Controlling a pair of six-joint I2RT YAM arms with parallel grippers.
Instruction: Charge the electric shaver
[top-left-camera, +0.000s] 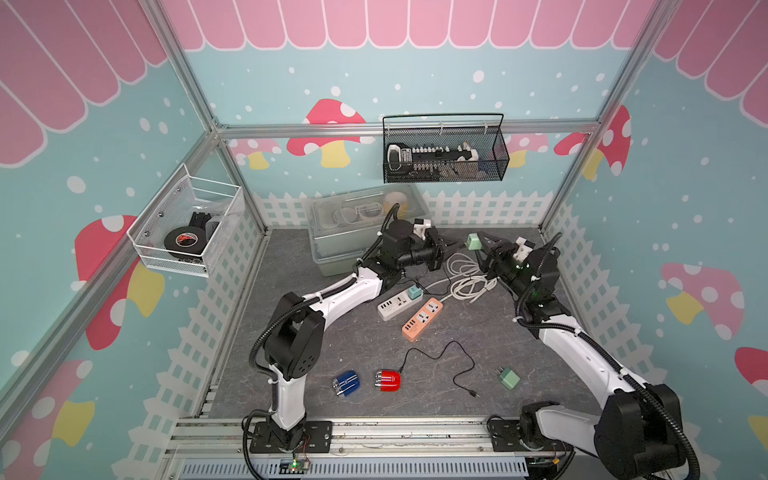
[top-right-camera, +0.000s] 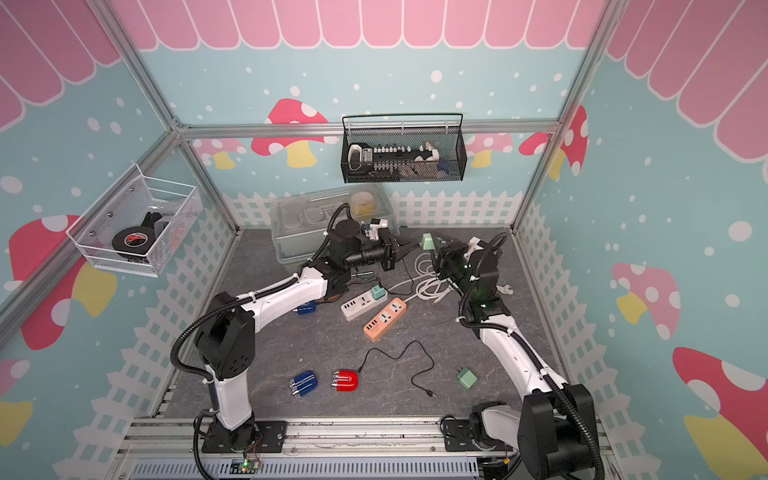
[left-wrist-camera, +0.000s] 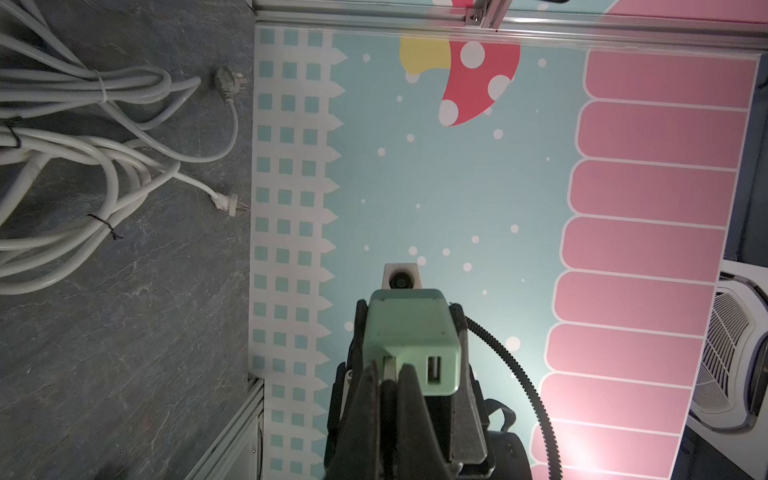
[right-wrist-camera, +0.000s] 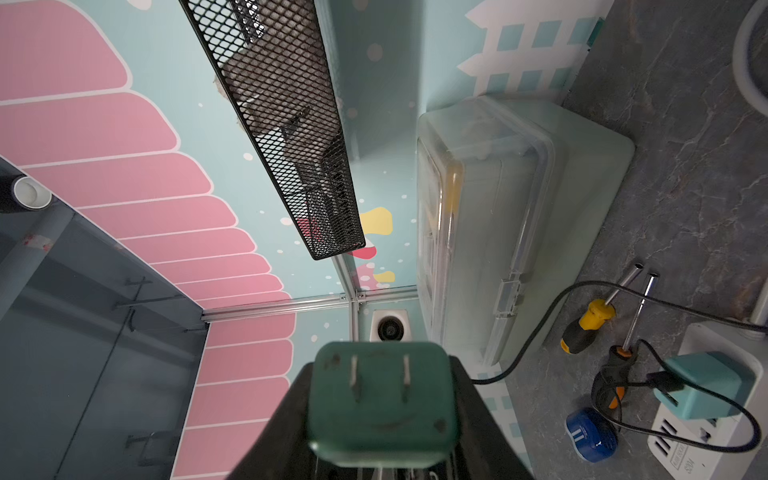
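Observation:
My right gripper is shut on a green charger (right-wrist-camera: 384, 384), prongs facing its camera. Close in front of the charger's USB face, my left gripper is shut; its fingertips overlap one port in view, and contact cannot be judged. A thin black cable (right-wrist-camera: 552, 308) runs behind the held charger; whether the left fingers hold it is hidden. On the table lie a red shaver (top-left-camera: 388, 381) with a cable, a blue shaver (top-left-camera: 345, 384) and another green charger (top-left-camera: 509, 377). A white power strip (top-left-camera: 395, 305) carries a teal adapter (top-left-camera: 414, 293); an orange strip (top-left-camera: 422, 319) lies alongside.
Behind the left arm stands a clear-lidded box (top-left-camera: 328, 240). Screwdrivers (right-wrist-camera: 593, 318) and a second blue shaver (right-wrist-camera: 590, 434) lie near the white strip. Coiled white cables (top-left-camera: 472, 284) sit below the grippers. A black basket (top-left-camera: 446, 152) hangs on the back wall.

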